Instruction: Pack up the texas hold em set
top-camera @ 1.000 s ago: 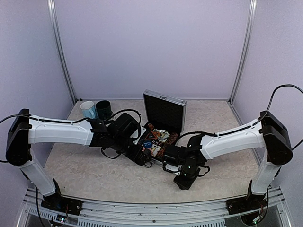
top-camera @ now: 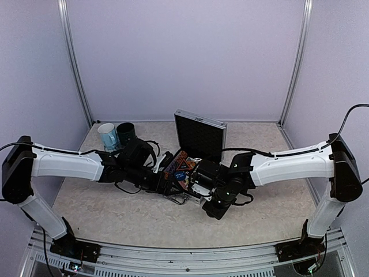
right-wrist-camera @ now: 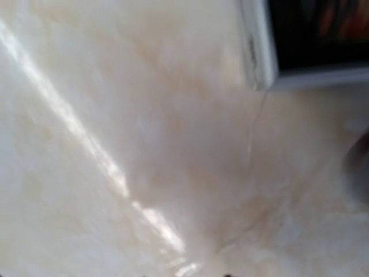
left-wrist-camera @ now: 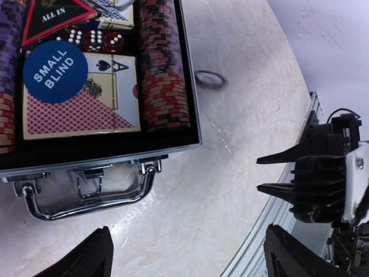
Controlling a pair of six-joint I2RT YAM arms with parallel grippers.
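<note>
The open silver-edged case [top-camera: 200,135] stands mid-table with its dark-lined lid up at the back. In the left wrist view its tray holds chip rows [left-wrist-camera: 164,75], a blue SMALL BLIND disc [left-wrist-camera: 56,71], playing cards [left-wrist-camera: 81,124], several dice [left-wrist-camera: 94,40] and a dark ALL IN piece [left-wrist-camera: 55,17]. My left gripper is open in front of the case's handle [left-wrist-camera: 92,205], nothing between its fingers. To the right of the case, my right gripper has its fingers apart and empty. Only the case's corner [right-wrist-camera: 271,75] shows in the blurred right wrist view.
A small blurred pale round piece [left-wrist-camera: 210,79] appears beside the case's right wall. Behind the left arm stand a light blue mug [top-camera: 108,137] and a dark mug [top-camera: 125,133]. The front tabletop [top-camera: 155,222] is clear.
My left gripper has shifted slightly left and back, now covering less of the case's tray in the top view. The right gripper has edged left and backward. The case looks unmoved.
</note>
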